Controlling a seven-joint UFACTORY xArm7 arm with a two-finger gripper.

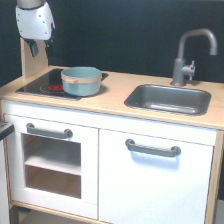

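The white robot arm's gripper (35,45) hangs at the top left in the camera view, above the left end of the counter, with dark fingers; whether they are open or shut is hard to make out. Below and to its right, a teal pot (81,83) sits on the black hob (50,84), covering part of it.
A steel sink (166,98) with a tall tap (181,60) occupies the right half of the wooden counter (114,97). Below are an open-fronted oven (50,165) with a handle and a white cupboard door (150,180). The counter between pot and sink is clear.
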